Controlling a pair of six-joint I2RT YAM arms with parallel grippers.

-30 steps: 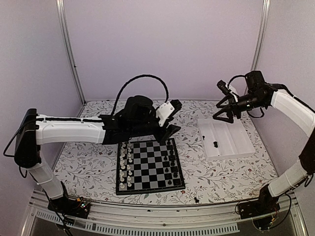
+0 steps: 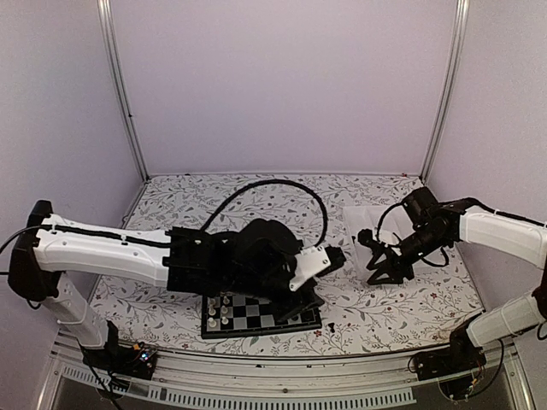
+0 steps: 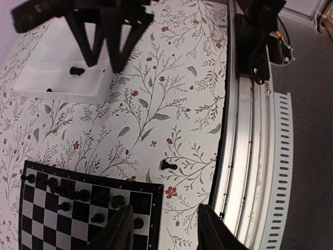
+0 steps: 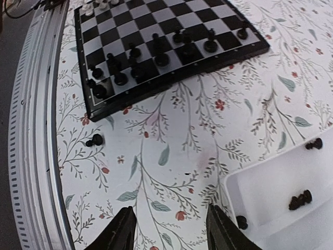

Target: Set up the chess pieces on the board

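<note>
The chessboard (image 2: 256, 326) lies at the front centre, white pieces (image 2: 214, 312) along its left, black pieces (image 4: 162, 58) along the other side, partly hidden by my left arm in the top view. My left gripper (image 2: 299, 303) hangs over the board's right part, fingers apart, nothing seen between them. A loose black piece (image 3: 167, 165) lies on the table just outside the board's corner. My right gripper (image 2: 385, 273) hovers over the table near the tray's front left, fingers apart and empty.
A white tray (image 4: 229, 187) at the right holds a few black pieces (image 4: 299, 200) lying on their sides. Flowered table surface is clear between board and tray. A metal rail runs along the front edge.
My right gripper came down and left from above the tray. My left gripper swung forward and to the right over the board.
</note>
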